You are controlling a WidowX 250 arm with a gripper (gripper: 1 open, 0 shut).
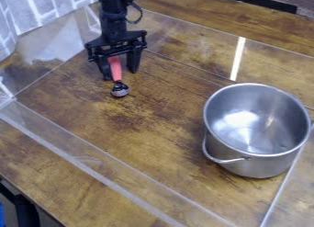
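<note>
My black gripper point(117, 58) reaches down to the wooden table at the upper left. A pink-red handled utensil point(116, 68) with a dark, shiny rounded end lies at the gripper, its upper part between or just under the fingers. I cannot tell whether the fingers are closed on it. A large steel pot point(255, 130) with side handles stands at the right.
The middle and lower left of the wooden table point(135, 157) are clear. Transparent panels or strips run along the left and lower edges, and a white strip point(238, 56) lies at the upper right.
</note>
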